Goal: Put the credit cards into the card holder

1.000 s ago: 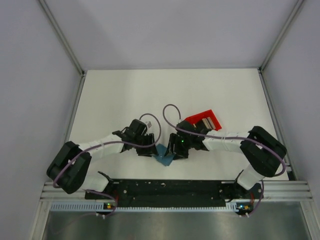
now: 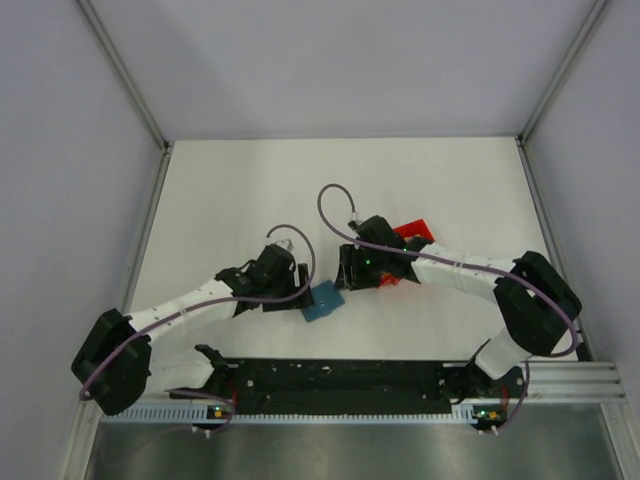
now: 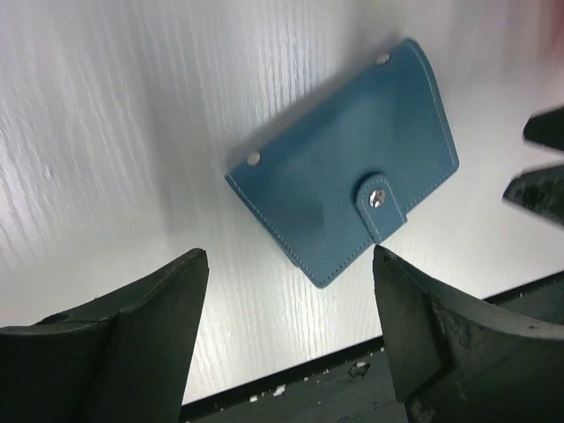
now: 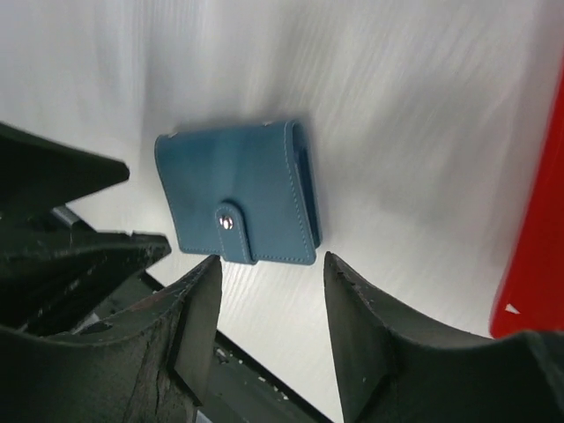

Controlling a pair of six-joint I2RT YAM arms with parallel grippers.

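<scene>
The blue card holder [image 2: 324, 300] lies folded on the table, its tab [image 3: 382, 204] and metal snap facing up. In the right wrist view a narrow gap shows along one side of the holder [image 4: 256, 194]. My left gripper [image 2: 304, 286] is at its left, open and empty, with both fingers [image 3: 181, 295] apart. On the other side my right gripper [image 2: 343, 269] also has its fingers [image 4: 201, 295] parted, and nothing is between them. No credit cards can be made out; the right arm covers much of the red tray [image 2: 415, 229].
The red tray's edge [image 4: 534, 238] borders the right gripper's side. Both grippers are close together around the holder. Behind them the white table [image 2: 270, 180] is clear, and a dark strip [image 2: 330, 388] runs along its front edge.
A second ago both grippers were close over the holder. The right one moved up. The holder has turned slightly.
</scene>
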